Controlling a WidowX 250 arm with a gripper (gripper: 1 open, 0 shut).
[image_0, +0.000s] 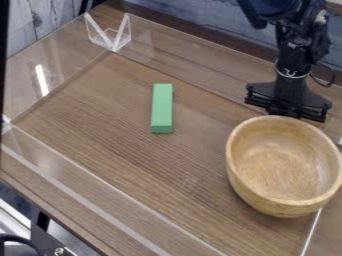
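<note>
My gripper (286, 105) hangs low at the back right, just behind a large tan bowl (281, 185), whose rim it overlaps in this view. Its fingertips are dark and small, and whatever lies between or under them cannot be made out. A green block (163, 108) lies flat on the wooden table (114, 160), left of the bowl and apart from it.
A clear plastic piece (111, 33) stands at the back left. The left and front middle of the table are clear. The table's left edge and the back wall bound the space.
</note>
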